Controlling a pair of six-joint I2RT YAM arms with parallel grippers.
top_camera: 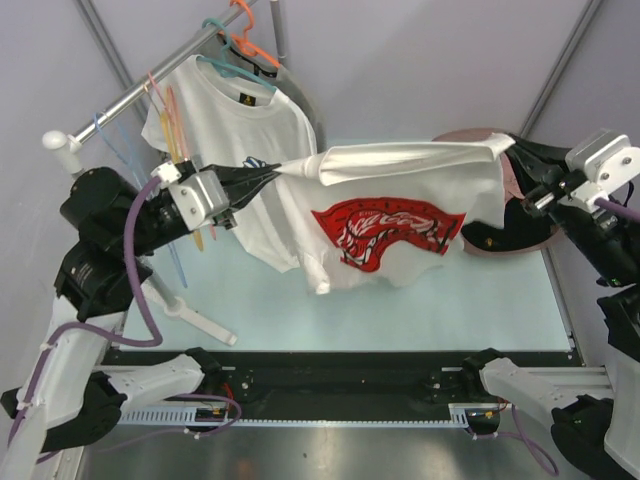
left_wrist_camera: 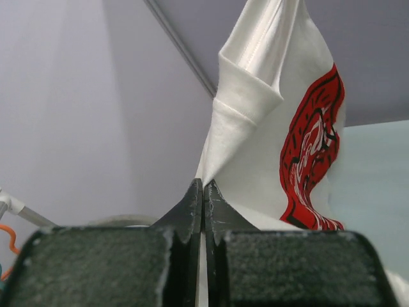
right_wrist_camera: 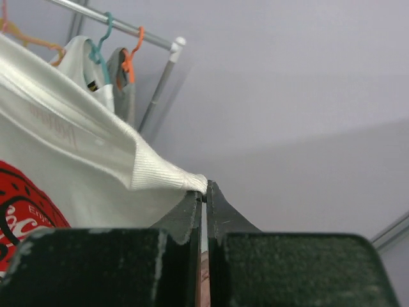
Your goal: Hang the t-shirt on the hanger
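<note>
A white T-shirt (top_camera: 440,195) with a red printed logo (top_camera: 385,235) hangs stretched between my two grippers, its top edge folded over. My left gripper (top_camera: 275,172) is shut on one end of that edge, left of centre in the top view. My right gripper (top_camera: 505,145) is shut on the other end at the right. In the left wrist view the cloth rises from the fingertips. In the right wrist view it runs off to the upper left.
A clothes rail (top_camera: 140,85) at the left carries coloured hangers (top_camera: 170,115), a white shirt (top_camera: 215,120) and a grey garment. A pink bin (top_camera: 465,135) stands behind the held shirt at the right. The pale table (top_camera: 420,320) is clear in front.
</note>
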